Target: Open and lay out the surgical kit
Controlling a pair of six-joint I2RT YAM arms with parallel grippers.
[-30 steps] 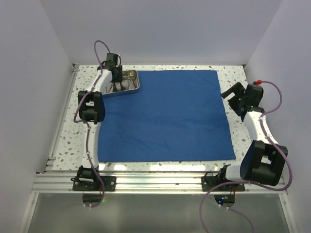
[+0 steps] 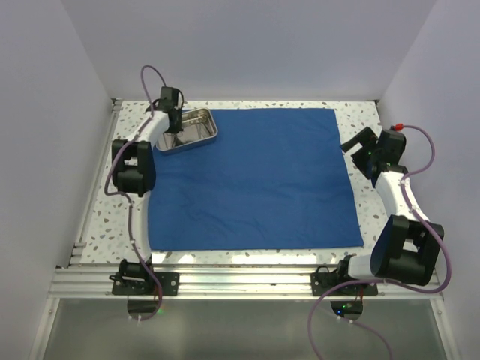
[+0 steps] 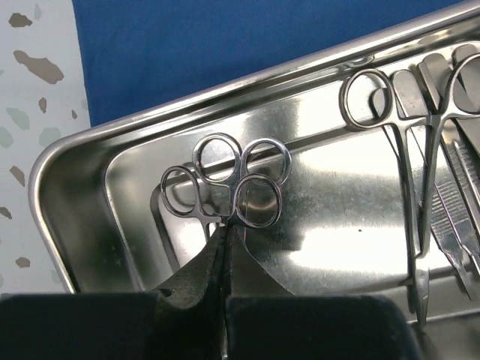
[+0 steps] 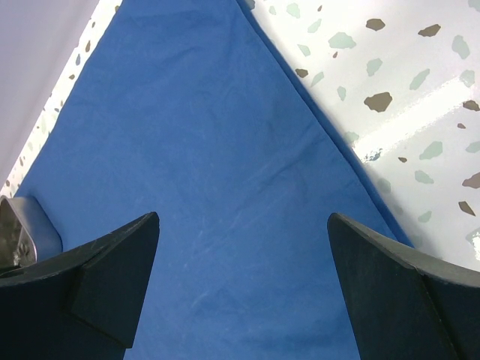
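The steel tray (image 2: 210, 139) stands at the far left of the blue cloth (image 2: 262, 180), slightly turned. Inside it, the left wrist view shows two ringed instruments (image 3: 217, 157) close together, their lower parts hidden behind my left gripper. That gripper is shut, its tips against the shanks just below the rings. No thin shank is pinched between them. A larger ringed instrument (image 3: 420, 187) lies to the right over several slim tools (image 3: 448, 206). My right gripper is open and empty, above the cloth's right side.
Most of the cloth is bare. Speckled table (image 2: 364, 206) shows along its edges. The tray's long wall (image 3: 247, 82) rises close beside the ringed instruments. Grey walls (image 2: 450, 97) flank the table.
The left gripper has closed and moved a little left and toward the front. Its fingers missed the two ringed instruments that lie close together in the tray and now hold nothing. The tray has shifted and turned slightly, and the cloth's left edge has moved a little left. The right arm is unmoved.
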